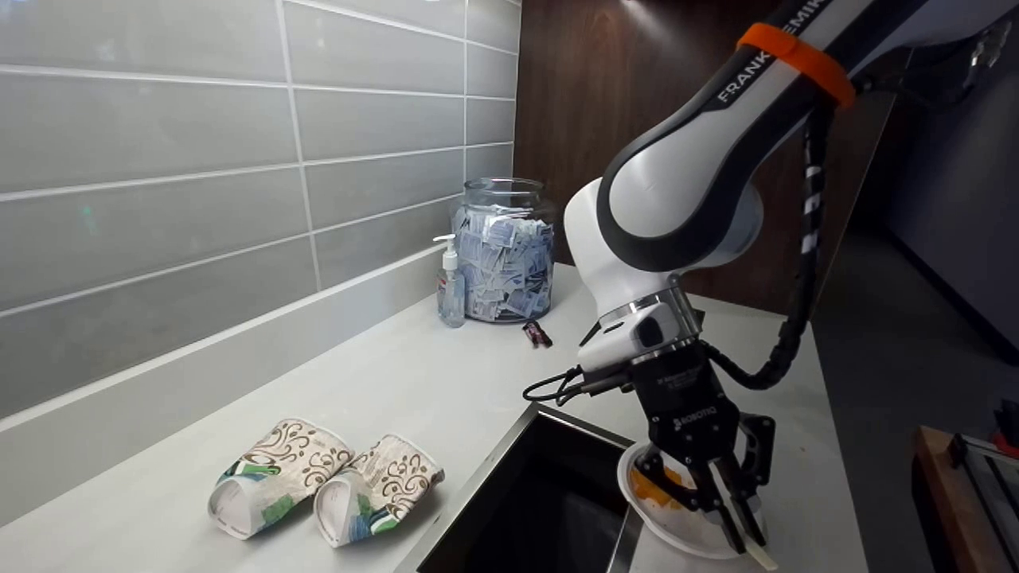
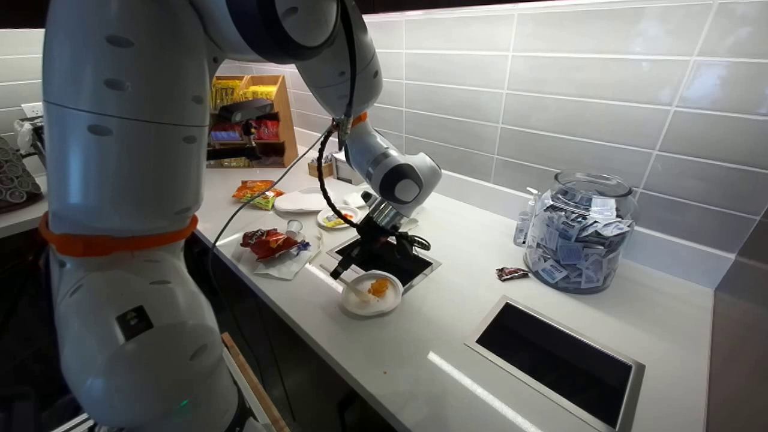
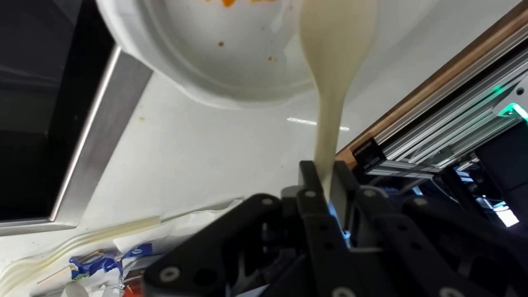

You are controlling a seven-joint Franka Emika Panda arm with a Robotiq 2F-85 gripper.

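A pale spoon is clamped by its handle between the fingers of my gripper, which is shut on it. Its broad end lies over the white bowl in the wrist view; whether it touches the bowl, I cannot tell. The white bowl holds orange food scraps and sits at the edge of a black metal-framed opening. In exterior view 1 my gripper partly covers the bowl.
Two crushed patterned cups lie left of the opening. A glass jar of packets and a pump bottle stand by the wall. A second framed opening is nearby. Wrappers and plates lie beyond the first opening.
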